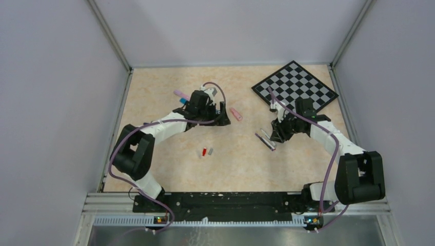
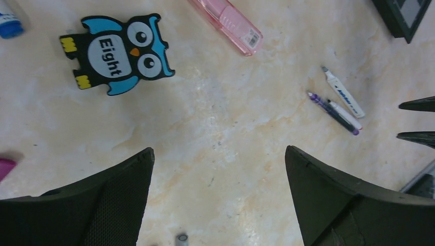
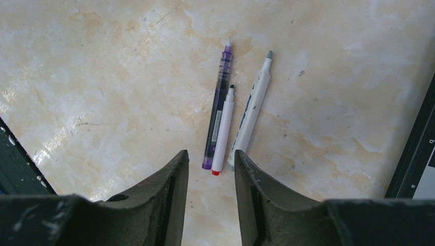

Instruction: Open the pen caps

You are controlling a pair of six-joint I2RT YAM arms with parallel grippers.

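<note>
Three pens lie side by side on the right half of the table: a purple pen (image 3: 218, 107), a small white pen with a red end (image 3: 223, 128) and a larger white marker (image 3: 250, 110), their tips showing bare. My right gripper is over their lower ends, fingers part open, nothing visibly between them. My left gripper stands open and empty above the table's middle-back, near an owl card (image 2: 118, 56) and a pink bottle (image 2: 233, 25). Small loose caps (image 1: 204, 151) lie in the middle front.
A checkerboard (image 1: 287, 82) fills the back right. More pens and a pink item (image 1: 181, 95) lie at the left, partly hidden by the left arm. The front middle of the table is largely clear.
</note>
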